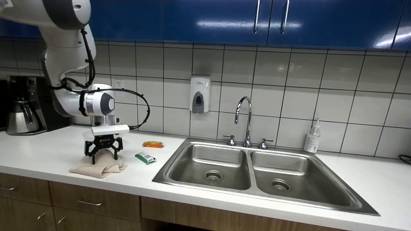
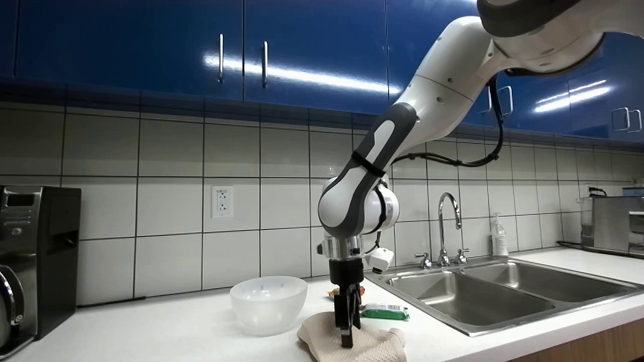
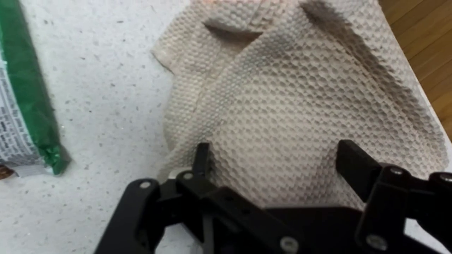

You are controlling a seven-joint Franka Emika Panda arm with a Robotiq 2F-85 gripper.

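A beige textured cloth (image 1: 96, 167) lies crumpled on the counter near its front edge, left of the sink. Over it my gripper (image 1: 104, 159) points straight down, its two fingers spread apart. In the wrist view the open gripper straddles a raised part of the cloth (image 3: 271, 114), one fingertip on each side. Its fingers (image 2: 346, 338) reach down to about the cloth's height in the second exterior view; I cannot tell whether they touch it. No pinch on the fabric shows.
A green-and-white packet (image 1: 145, 157) and an orange packet (image 1: 153, 144) lie right of the cloth. A translucent bowl (image 2: 268, 304) stands behind it to the left. Further right is the double sink (image 1: 252, 165); a coffee maker (image 1: 34, 104) stands at far left.
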